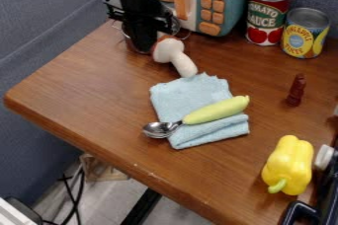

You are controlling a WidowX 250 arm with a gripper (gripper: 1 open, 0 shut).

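My black gripper (142, 27) is at the top left of the table, over the back edge beside a toy microwave (209, 2); whether it is open or shut I cannot tell. A white mushroom-like object (177, 55) lies just below and right of it, with something metallic partly hidden behind the gripper. A light blue cloth (183, 96) in the middle holds a spoon with a pale yellow-green handle (211, 112).
A tomato sauce can (266, 15) and a yellow can (303, 34) stand at the back right. A small brown bottle (295, 91), yellow pepper (290, 164) and dark items (301, 215) are at right. The left table area (86, 91) is clear.
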